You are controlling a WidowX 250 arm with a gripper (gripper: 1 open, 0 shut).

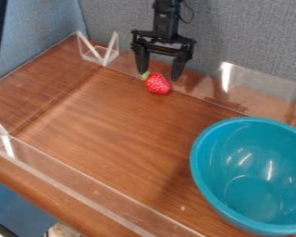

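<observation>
My black gripper (159, 65) hangs at the back middle with its fingers open and pointing down. Just below it, on the wooden table (101, 130), lies a red strawberry (158, 84) with a pale green top, between or just in front of the fingertips; whether they touch it I cannot tell. A large turquoise bowl (250, 171) sits at the right front.
Clear plastic rims run along the back and front edges of the table, with white corner brackets (99, 52) at the back left and left front. A grey padded wall stands behind. The middle and left of the tabletop are clear.
</observation>
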